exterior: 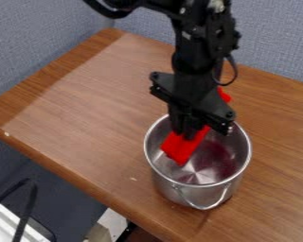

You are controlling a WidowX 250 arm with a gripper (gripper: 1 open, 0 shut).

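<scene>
My black gripper (pixel 192 121) reaches down over the back rim of a steel pot (pixel 201 189), which stands near the front of the wooden table. A red block (pixel 182 146) sits just below the gripper, inside the pot's opening; whether the fingers grip it is hidden. A smaller patch of red shows behind the arm at the right.
The wooden tabletop (pixel 79 104) is clear to the left and right of the pot. Grey padded walls bound the back and left. A dark floor with a white object and cables lies beyond the front-left edge.
</scene>
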